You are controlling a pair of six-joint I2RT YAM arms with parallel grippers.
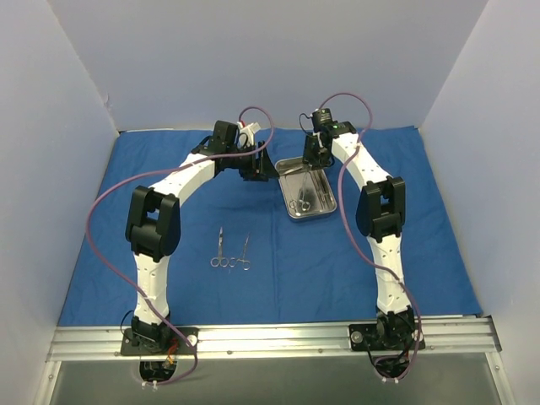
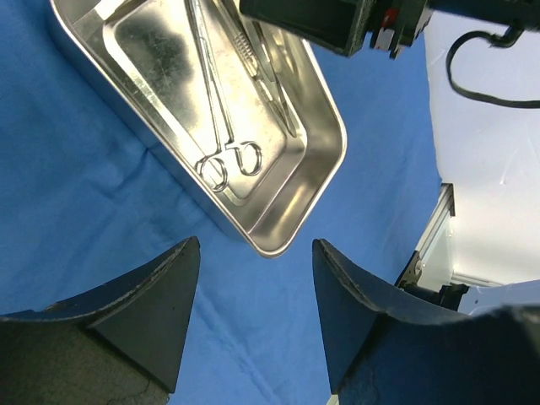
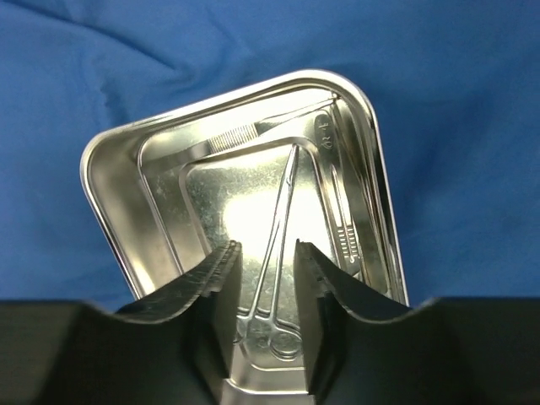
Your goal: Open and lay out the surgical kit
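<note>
A shiny metal tray (image 1: 293,213) lies on the blue cloth between my arms. Inside it, a ring-handled clamp or pair of scissors (image 3: 276,253) lies lengthwise. Tweezers with a ridged grip (image 3: 232,138) lie across one end, and slim tools, including a flat handle (image 3: 324,133), lie along one side. Over the tray, my right gripper has its fingers apart, with nothing held; the ringed tool shows through the gap. Beside the tray's left rim, my left gripper stands open and empty, the tray corner (image 2: 268,253) showing between its fingertips.
Two ring-handled instruments, one scissors-like (image 1: 220,250) and one slimmer (image 1: 242,255), lie side by side on the cloth (image 1: 186,287) at front left. Cloth right of the tray and in front is bare. The two grippers are close together.
</note>
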